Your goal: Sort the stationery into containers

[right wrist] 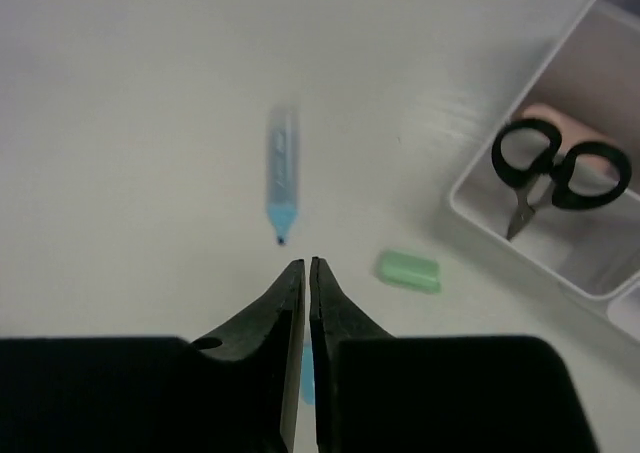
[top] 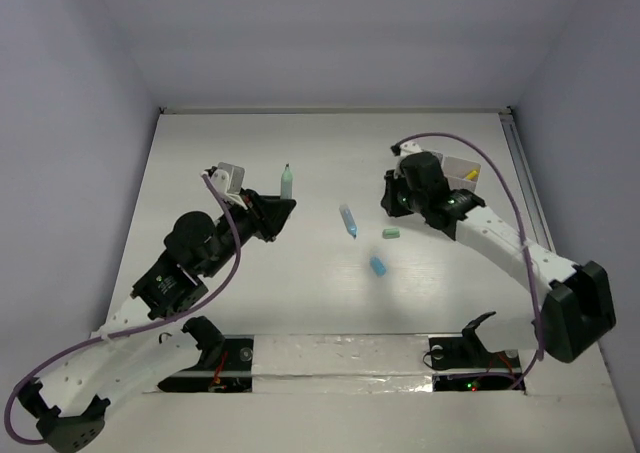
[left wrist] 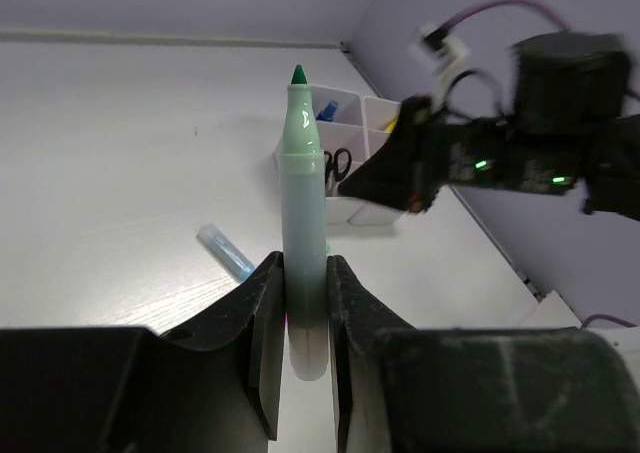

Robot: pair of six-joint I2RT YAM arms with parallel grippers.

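Note:
My left gripper is shut on an upright pale green pen (left wrist: 303, 203) with a green tip. My right gripper is shut, fingertips together, hovering over the table beside the white compartment container (right wrist: 482, 214); nothing shows clearly between its fingers. A blue pen (right wrist: 282, 173), a green eraser-like piece (right wrist: 408, 271) and a small blue piece (top: 378, 266) lie loose on the table. Scissors (right wrist: 586, 198) and a pinkish item (right wrist: 568, 126) sit in one compartment; a blue item (left wrist: 328, 111) and a yellow one (top: 470, 175) are in others.
The left half of the white table (top: 190, 143) is clear. The right arm partly covers the container in the top view. Walls border the table at the back and sides.

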